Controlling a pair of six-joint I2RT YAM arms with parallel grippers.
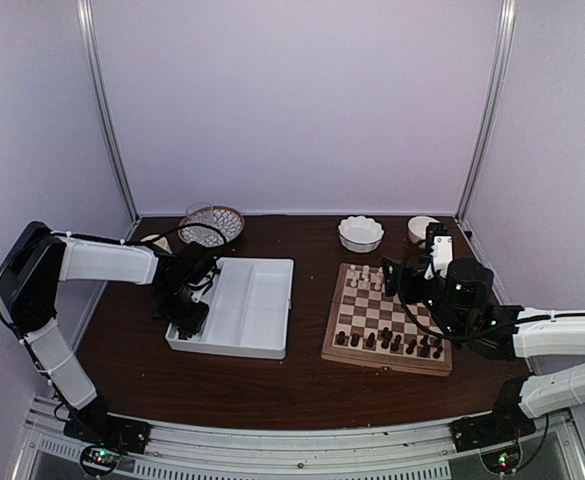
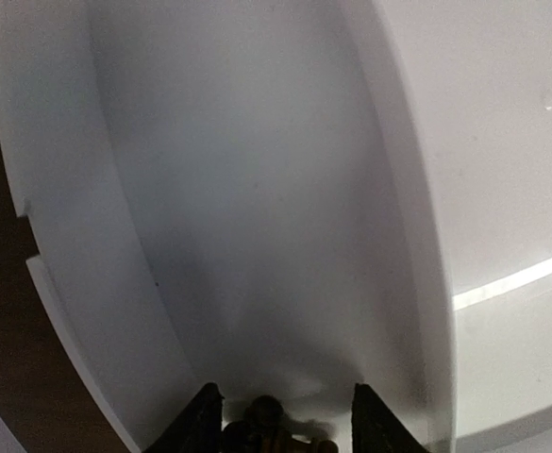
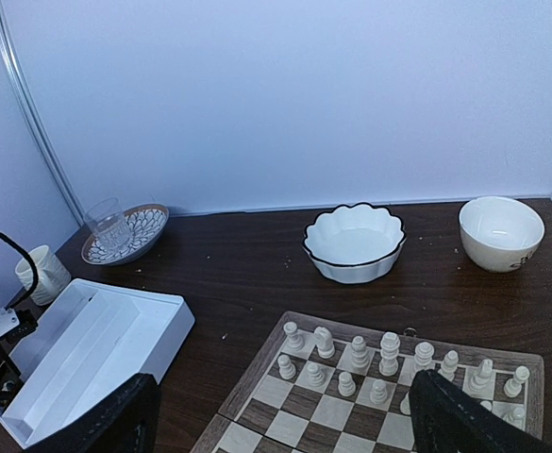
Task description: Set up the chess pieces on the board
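Observation:
Down at the near end of the white tray's left compartment, my left gripper is part open. Dark chess pieces (image 2: 265,412) lie between and below its fingers, partly cut off by the lower edge of the left wrist view. Gaps show beside them, and no grip is visible. On the chessboard (image 1: 344,322), dark pieces (image 1: 383,340) line the near side. White pieces (image 3: 359,352) stand in rows along the far side. Above the board, my right gripper is wide open and empty; its arm hides the board's right part in the top view.
The rest of the white tray (image 1: 254,352) looks empty, with a divider along it. Behind stand a patterned bowl (image 1: 234,222) with a clear glass, a scalloped bowl (image 1: 360,234) and a white bowl (image 3: 501,236). Bare table separates tray and board.

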